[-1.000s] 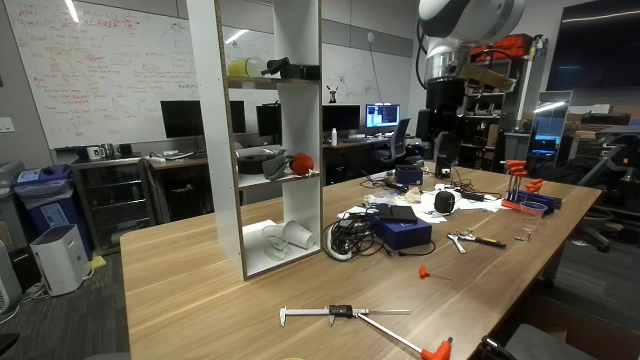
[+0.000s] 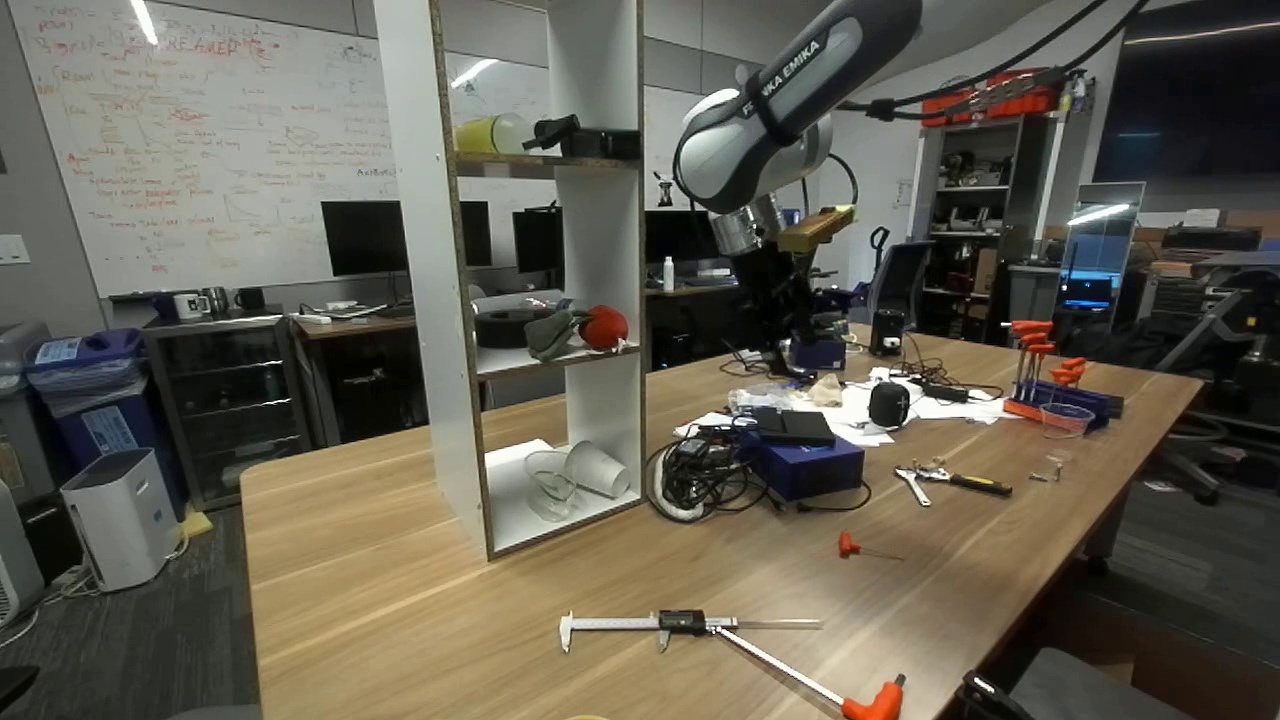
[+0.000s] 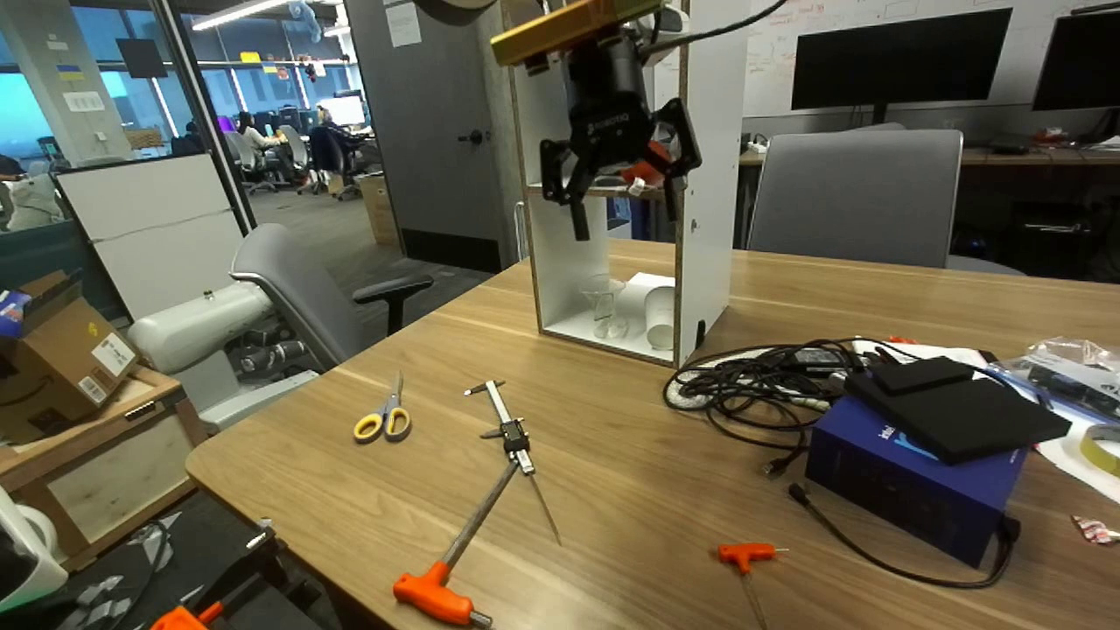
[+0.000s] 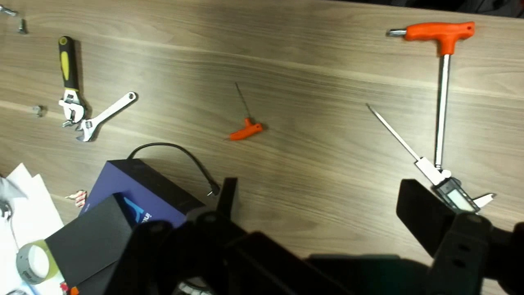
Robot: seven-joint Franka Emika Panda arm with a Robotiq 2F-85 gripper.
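In exterior view 2 my gripper [image 3: 626, 215] hangs in the air, pointing down, its fingers spread wide with nothing between them. Bare wood lies under the open fingers in the wrist view. A small orange T-handle driver [image 4: 247, 128] rests on the table ahead of the gripper. To the right are a digital caliper [image 4: 444, 189] and a large orange T-handle wrench [image 4: 442, 93], their ends meeting. Adjustable wrenches [image 4: 105, 114] lie at the left. Yellow-handled scissors [image 3: 385, 418] sit to the left of the caliper in exterior view 2.
An open shelf unit [image 2: 486, 360] stands on the table, with cups [image 2: 596, 468] on its lowest level. Beside it are a blue box [image 2: 801, 466] and a tangle of black cables [image 2: 702, 474]. The table front around the tools has bare stretches.
In exterior view 1 my arm has swung left and lower, bringing the gripper from above the table's far right toward the shelf side. The objects on the table have not moved.
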